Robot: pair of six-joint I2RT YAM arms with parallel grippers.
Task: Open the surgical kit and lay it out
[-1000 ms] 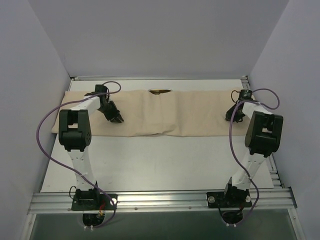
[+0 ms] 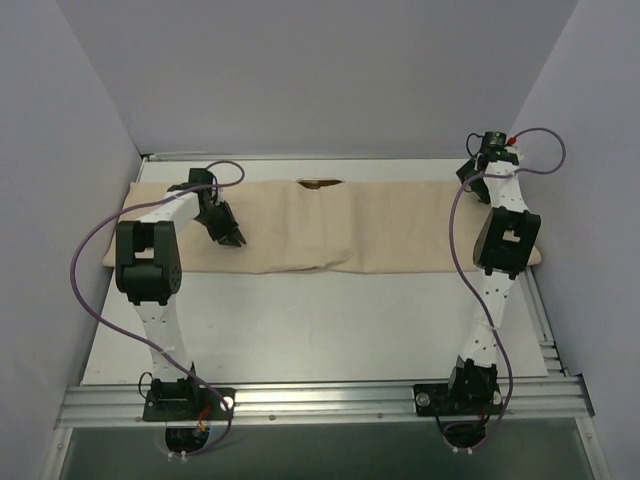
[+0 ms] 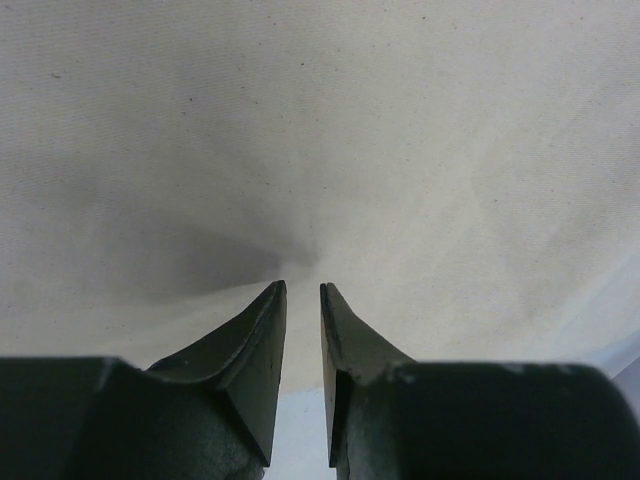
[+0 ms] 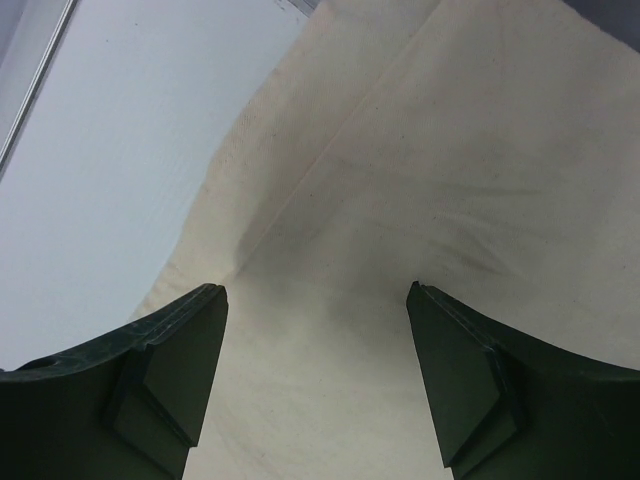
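Note:
A beige cloth point(image 2: 400, 230) lies spread across the table, with a folded middle section and a dark brown object point(image 2: 318, 184) showing at its back edge. My left gripper is low over the cloth's left part, fingers close together with a narrow gap; whether cloth is between them is not visible. My right gripper stands open above the cloth's back right part, nothing between its fingers, with cloth creases beneath it.
The white table point(image 2: 310, 330) is bare in front of the cloth. Grey walls stand at left, right and back, and metal rails run along the table's edges.
My right arm swung from over the cloth's right part toward the back edge. The left arm has hardly moved.

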